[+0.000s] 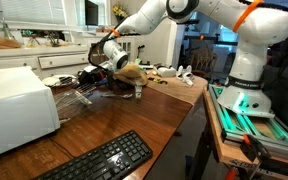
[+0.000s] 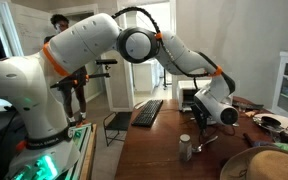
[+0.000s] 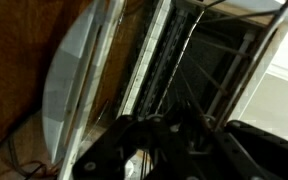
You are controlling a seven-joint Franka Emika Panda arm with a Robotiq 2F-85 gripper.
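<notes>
A white box-shaped appliance, like a toaster oven (image 1: 19,108), stands at the left of the table. A wire rack (image 1: 76,103) juts from its open front. My gripper (image 1: 92,76) is at that opening, tilted down toward the rack. In the wrist view, the dark fingers of my gripper meet the thin bars of the wire rack (image 3: 212,48) and look shut on it; the exact contact is lost in shadow. A long pale-edged panel, perhaps the oven's door (image 3: 72,75), runs beside the rack.
A black keyboard (image 1: 99,158) lies at the table's near edge. A small shaker-like container (image 2: 185,148) stands on the wood near the arm, with a round tan item (image 2: 264,164) to its right. Pans and dishes crowd the back; the table's middle front is bare.
</notes>
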